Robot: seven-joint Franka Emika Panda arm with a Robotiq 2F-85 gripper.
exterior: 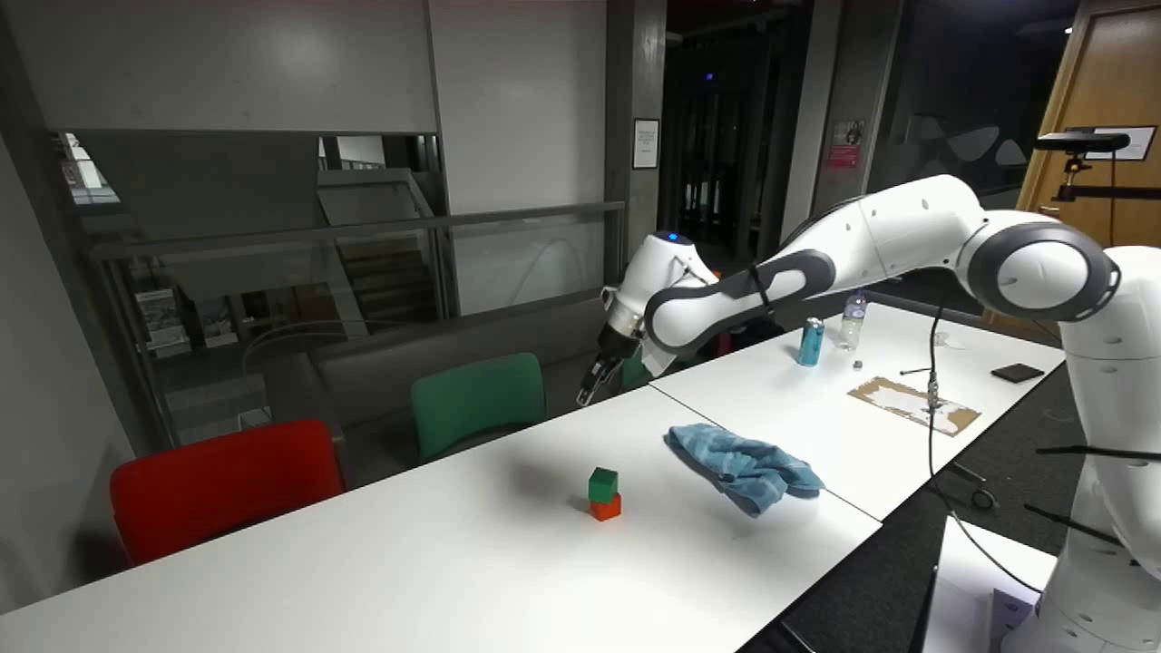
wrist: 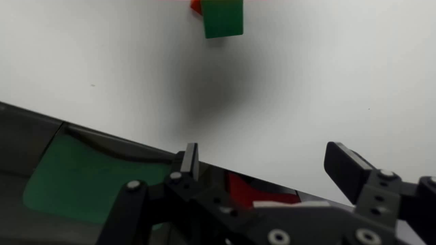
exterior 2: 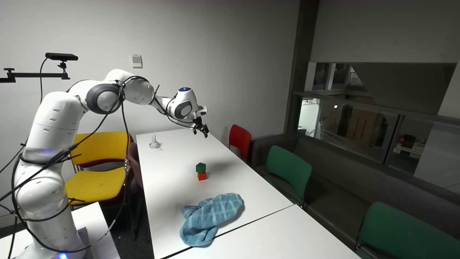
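Note:
A green cube [exterior: 603,484] rests on top of a red-orange cube [exterior: 606,508] on the white table. The same pair shows in exterior view 2, the green cube [exterior 2: 201,167] above the red cube [exterior 2: 201,176]. In the wrist view the green cube [wrist: 223,18] is cut by the top edge, with only a corner of the red one [wrist: 196,6] beside it. My gripper is open, its fingers wide apart with nothing between them. From outside, the gripper [exterior 2: 201,131] hangs in the air, apart from the cubes.
A crumpled blue cloth [exterior: 745,466] lies near the table seam. A can [exterior: 811,342], a bottle [exterior: 853,321] and a cardboard piece [exterior: 914,404] are on the second table. Green [exterior: 479,404] and red [exterior: 227,490] chairs line the long edge. Left of the cubes the table is clear.

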